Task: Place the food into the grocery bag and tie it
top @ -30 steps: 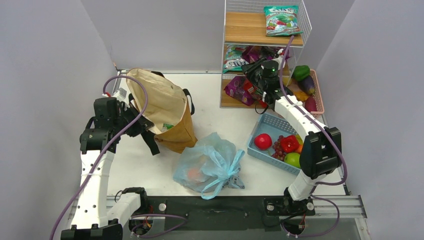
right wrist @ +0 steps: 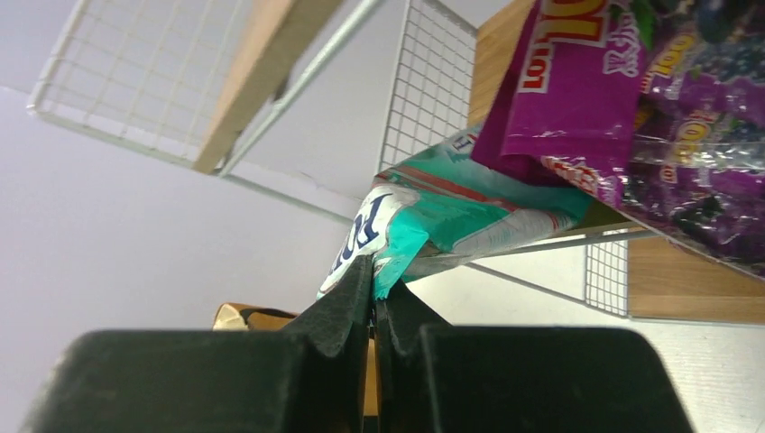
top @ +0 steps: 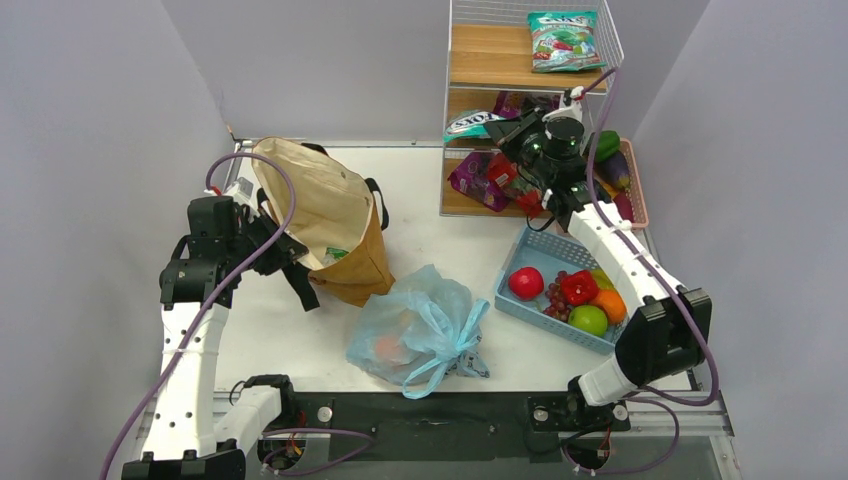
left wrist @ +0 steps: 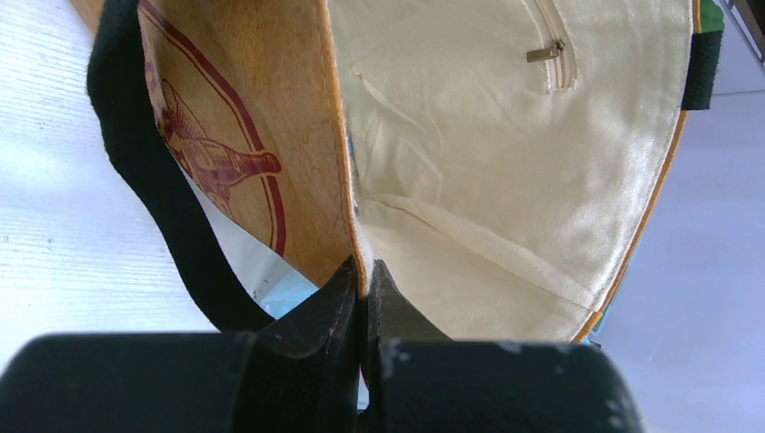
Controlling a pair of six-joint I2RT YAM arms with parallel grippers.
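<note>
At the shelf's middle level, my right gripper is shut on a corner of a teal snack bag, which tilts out over the shelf's front edge. Part of that teal bag lies behind purple snack bags. The tan grocery bag stands upright and gaping on the left of the table. My left gripper is shut on its rim, with the cream lining on one side. A blue plastic bag, its handles knotted, sits at the table's front with something reddish inside.
Another teal snack bag lies on the top shelf; purple and red bags fill the lowest level. A blue basket of fruit stands right, a pink basket of vegetables behind it. Bare table lies between grocery bag and shelf.
My right gripper has drawn back a little, pulling the teal bag forward and tilting it out of the middle shelf; the purple bags now sit farther off. The left arm stays still.
</note>
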